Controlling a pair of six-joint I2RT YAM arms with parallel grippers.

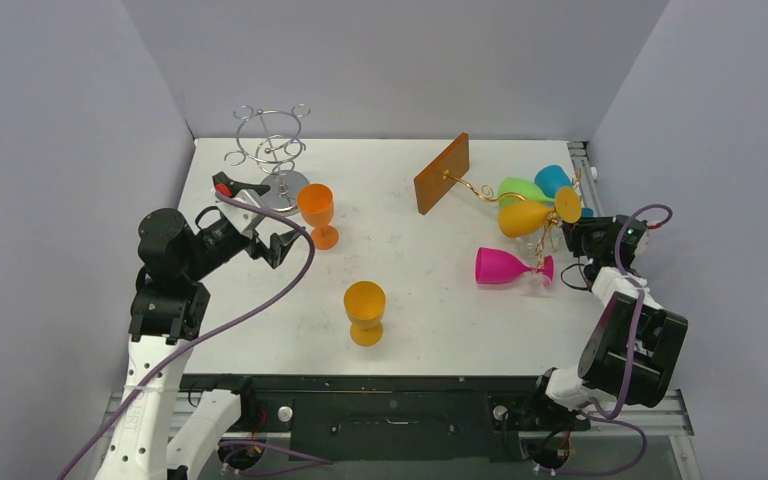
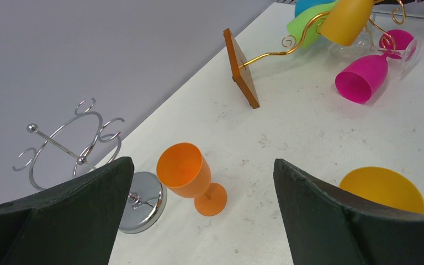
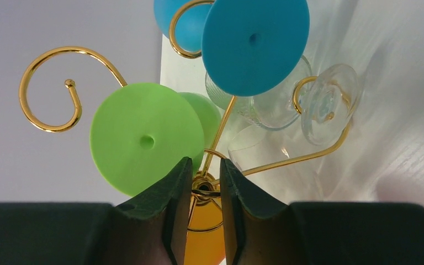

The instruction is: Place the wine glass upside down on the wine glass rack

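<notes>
The gold wine glass rack [image 1: 482,192] lies on its side, its wooden base [image 1: 442,174] standing on edge. Among its arms are a green glass [image 3: 147,142], a blue glass [image 3: 255,44], a yellow-orange glass [image 1: 522,218], a pink glass [image 1: 500,266] and a clear glass [image 3: 331,105]. At the rack's right end, my right gripper has a narrow gap between its fingertips. Gold wire shows behind that gap, and the green base is close to one fingertip. My left gripper is open and empty, above the standing orange glass [image 1: 316,205].
A silver rack [image 1: 269,130] stands empty at the back left. Another yellow-orange glass [image 1: 365,305] is upright toward the front middle. Bare table [image 1: 420,250] lies between these and the gold rack. Side walls close in both arms.
</notes>
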